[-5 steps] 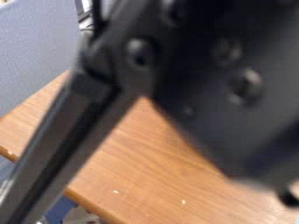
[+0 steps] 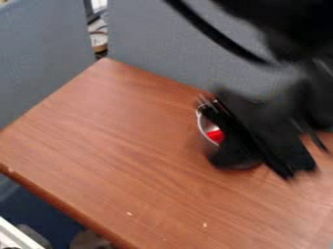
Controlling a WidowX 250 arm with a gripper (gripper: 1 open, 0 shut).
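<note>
A metal bowl or pot (image 2: 204,137) holding something red (image 2: 216,133) sits on the right part of the wooden table, mostly hidden behind my black gripper (image 2: 236,131). The gripper is over and in front of the container, blurred by motion. Whether its fingers are open or shut does not show clearly.
The wooden tabletop (image 2: 104,156) is clear on the left and in the foreground. Grey padded panels (image 2: 39,68) stand along the left and back edges. A dark floor shows beyond the table's lower left corner.
The arm, which covered much of the view, has moved off to the upper right. The table is now exposed, and the gripper now covers most of the container with the red contents.
</note>
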